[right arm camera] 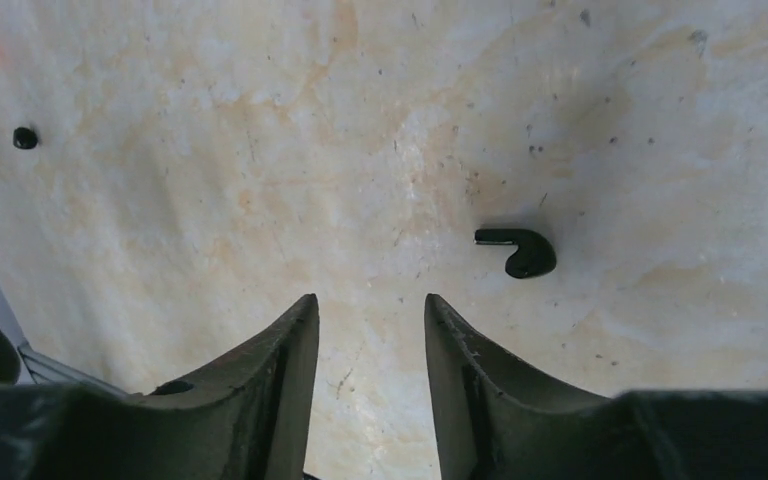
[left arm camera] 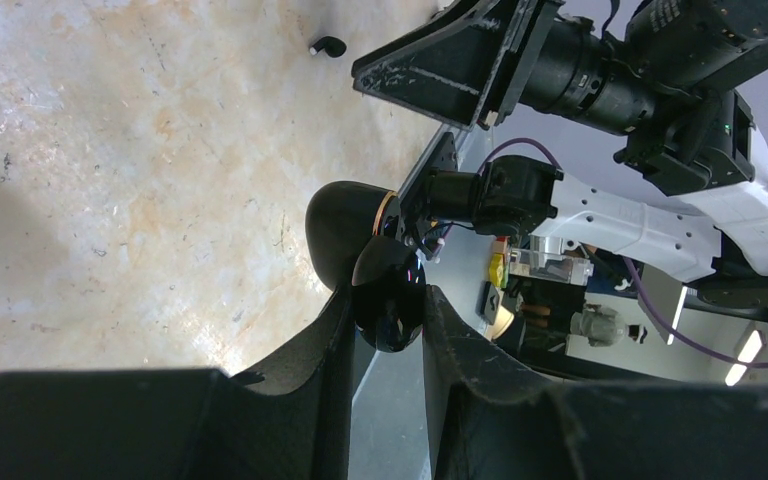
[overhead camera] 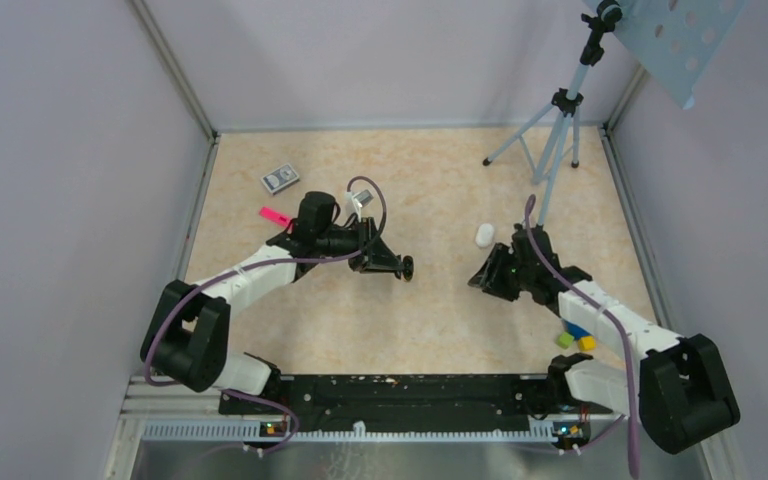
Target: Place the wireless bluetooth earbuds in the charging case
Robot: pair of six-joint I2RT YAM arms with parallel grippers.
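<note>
My left gripper is shut on the glossy black charging case (left arm camera: 348, 235), whose lid stands open; in the top view the case (overhead camera: 406, 267) is at mid-table. A small black earbud (left arm camera: 328, 46) lies on the table in the left wrist view. In the right wrist view this earbud (right arm camera: 528, 252) lies beyond and right of the fingertips of my right gripper, which is part open with nothing between its fingers. A small dark object (right arm camera: 25, 138) lies at the far left of that view, too small to identify.
A white oval object (overhead camera: 485, 235) lies above my right gripper. A grey box (overhead camera: 280, 178) and pink strip (overhead camera: 272, 216) lie at the left; coloured blocks (overhead camera: 587, 343) at the right front. A tripod (overhead camera: 558, 130) stands at the back right. The centre of the table (overhead camera: 430, 180) is otherwise clear.
</note>
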